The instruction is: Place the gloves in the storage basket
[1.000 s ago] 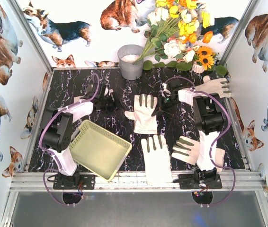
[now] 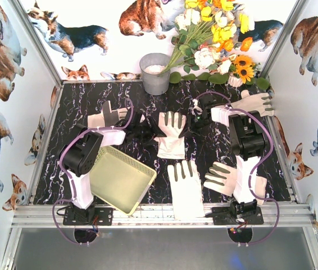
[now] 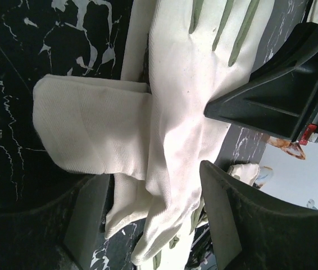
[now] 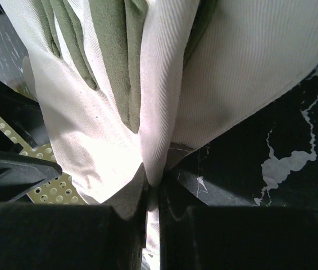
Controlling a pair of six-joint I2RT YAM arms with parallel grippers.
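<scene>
A cream glove (image 2: 172, 143) with green-grey finger stripes lies in the middle of the table. My right gripper is shut on a raised fold at its right edge. From the left comes my left gripper, open, its fingers (image 3: 86, 214) spread wide over the glove's thumb and left edge; the cloth lies between and below them. The pale green basket (image 2: 124, 159) at front left looks empty. More gloves lie around: one front centre (image 2: 186, 194), one front right (image 2: 221, 179), one back right (image 2: 254, 104), one back left (image 2: 97, 120), partly under my left arm.
A grey bucket (image 2: 155, 81) stands at the back, beside a bunch of flowers (image 2: 221, 39) along the rear edge. Walls with dog pictures close in the sides. Bare dark table shows between the gloves.
My left gripper has moved right and forward, from bare table to the middle glove's thumb side, staying open. The right gripper keeps its hold, and the glove has shifted very slightly left.
</scene>
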